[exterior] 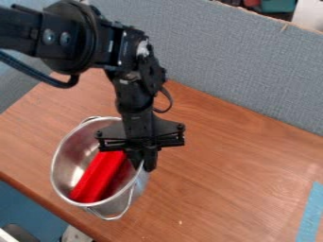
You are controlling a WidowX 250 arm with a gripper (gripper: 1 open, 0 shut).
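A silver metal pot (66, 163) with a red elongated object (98, 176) lying inside stands on the wooden table (228, 180) near its front left edge. My black gripper (142, 157) is at the pot's right rim, pointing down and shut; whether the thin rim is between its fingers is hidden.
The table's right half is clear apart from a light blue strip (311, 210) at the right edge. A grey padded wall (240, 66) runs along the back. The table's edge drops off at the lower left.
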